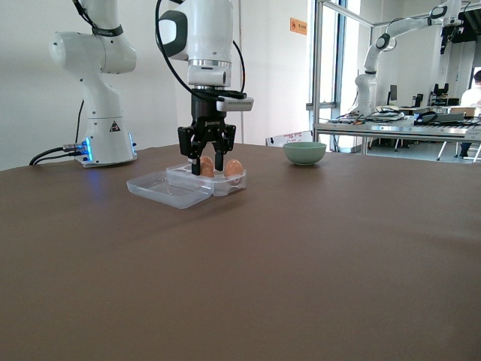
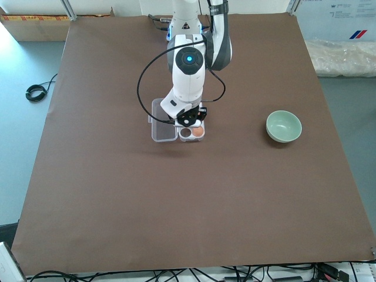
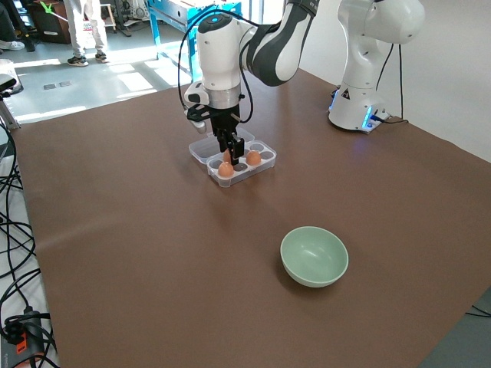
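A clear plastic egg carton (image 3: pixel 245 170) with its lid (image 1: pixel 158 192) folded open sits on the brown table. It holds several brown eggs, one (image 3: pixel 225 169) in a front corner and one (image 1: pixel 234 167) at the right in the top view. My black gripper (image 1: pixel 207 164) hangs down into the carton among the eggs, its two fingers apart; whether an egg is between them I cannot tell. A pale green bowl (image 2: pixel 284 126) stands upright and empty, apart from the carton.
The brown table (image 2: pixel 194 205) is clear around the carton and bowl. My white arm's base (image 1: pixel 105 143) stands on the table, with cables. Cables run along the table's edge.
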